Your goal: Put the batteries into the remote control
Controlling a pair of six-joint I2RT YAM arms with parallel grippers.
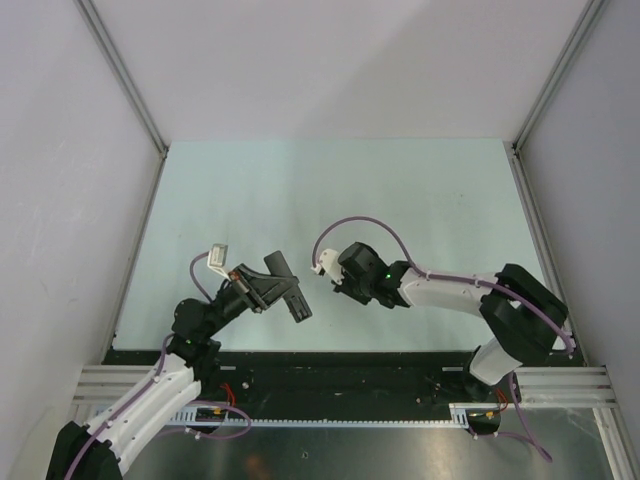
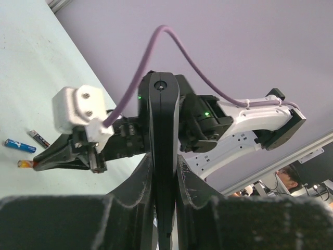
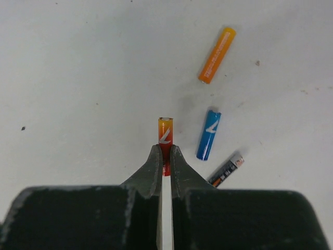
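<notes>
My left gripper (image 1: 275,285) is shut on the dark remote control (image 2: 163,114), which it holds tilted left of centre in the top view and upright in the left wrist view. My right gripper is shut on an orange-and-red battery (image 3: 165,130). In the right wrist view a blue battery (image 3: 208,135), a dark battery (image 3: 225,169) and an orange battery (image 3: 216,55) lie on the white table (image 1: 230,180), right of the held one.
The back half of the table is clear. Both arms stand over the front half, with purple cables looping above the grippers. Pale walls border the table at the sides and back.
</notes>
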